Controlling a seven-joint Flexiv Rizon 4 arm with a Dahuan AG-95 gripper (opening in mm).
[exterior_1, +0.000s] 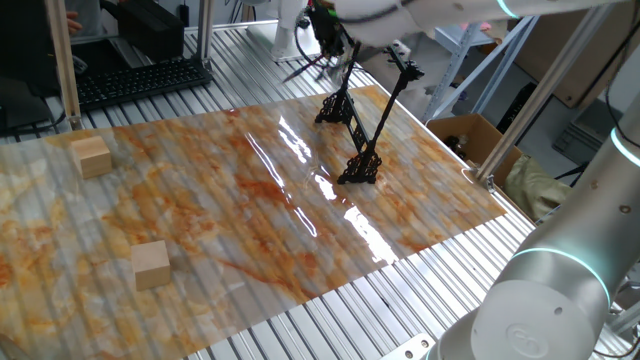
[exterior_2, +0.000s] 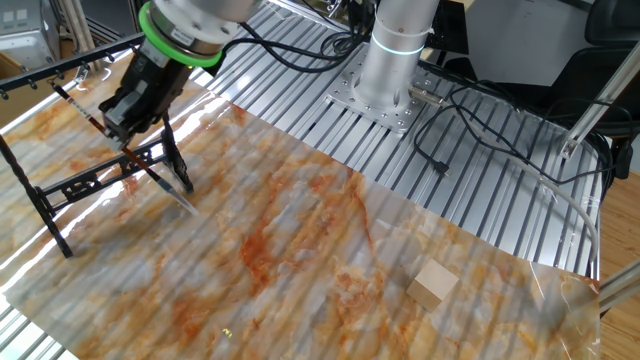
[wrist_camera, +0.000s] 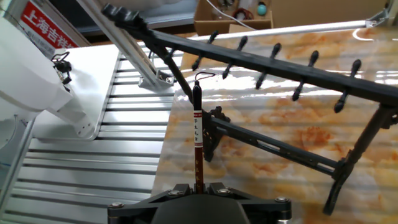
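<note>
A calligraphy brush with a dark handle, a white label and a cord loop at its top end is held in my gripper, which is shut on its handle. In exterior view 2 the brush slants, pale tip low and right, with the gripper around its middle. The black brush rack stands beside it. Seen from the wrist, the loop end lies near the left part of the rack's pegged top bar; whether they touch, I cannot tell. Exterior view 1 shows the gripper only partly, behind the rack.
Two wooden blocks rest on the marbled sheet, well away from the rack. A keyboard lies at the back left. The sheet's middle is clear. Black cables run near the arm's base.
</note>
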